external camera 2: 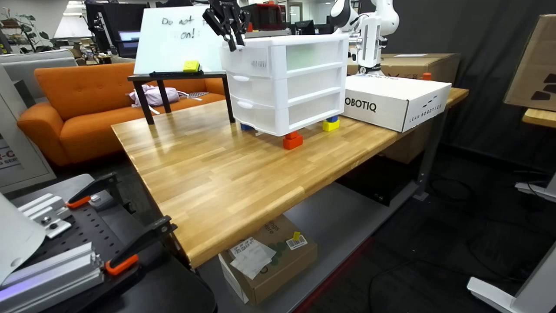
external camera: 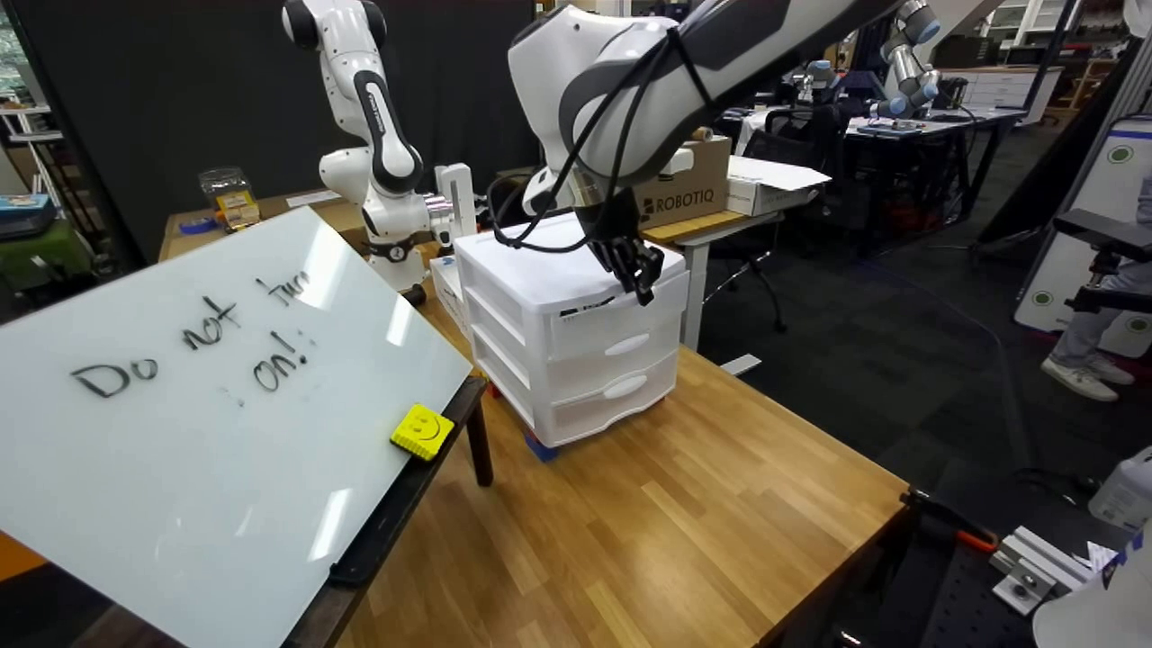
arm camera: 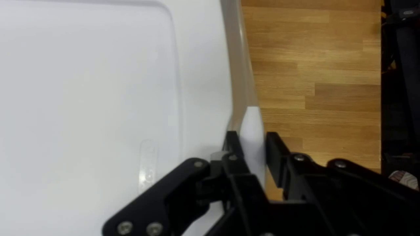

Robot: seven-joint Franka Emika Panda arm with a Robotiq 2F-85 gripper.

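Note:
A white plastic drawer unit (external camera: 545,365) with three stacked drawers stands on the wooden table. At the front edge of its top drawer (external camera 2: 249,61), my gripper (external camera: 647,283) points downward. In the wrist view, the two dark fingers of my gripper stand on either side of a white rounded piece of that drawer's front, the drawer handle (arm camera: 252,133), and are shut on it. A narrow gap shows between the unit's top (arm camera: 98,98) and the drawer front. What the drawer holds is hidden.
A whiteboard (external camera: 216,432) with writing and a yellow eraser (external camera: 422,431) stands beside the unit. Red blocks (external camera 2: 292,141) and other coloured blocks lie under the unit. A Robotiq box (external camera 2: 396,99) sits behind it. The table (external camera: 648,518) in front is clear.

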